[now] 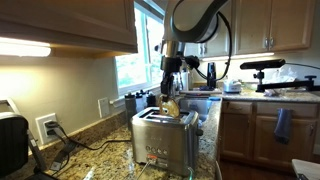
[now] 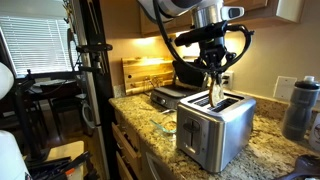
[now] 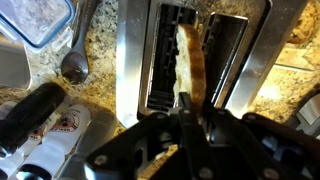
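Note:
A steel toaster [image 1: 165, 138] stands on the granite counter, its slots facing up. My gripper is over the toaster, shut on a slice of bread [image 3: 190, 62] held on edge. In the wrist view the bread lies across the area between the two slots [image 3: 223, 40]. From exterior view 2, the slice [image 2: 216, 93] hangs upright right at the toaster's top [image 2: 228, 102]; whether its lower edge is inside a slot cannot be told. My fingertips are in plain view below the wrist in the exterior views.
Beside the toaster lie a spoon [image 3: 75, 62] and a clear container [image 3: 38, 18]. Bottles [image 3: 70, 130] stand near it too, and a grey bottle [image 2: 299, 110] is at the right in exterior view 2. A cabinet [image 1: 75, 22] overhangs the counter.

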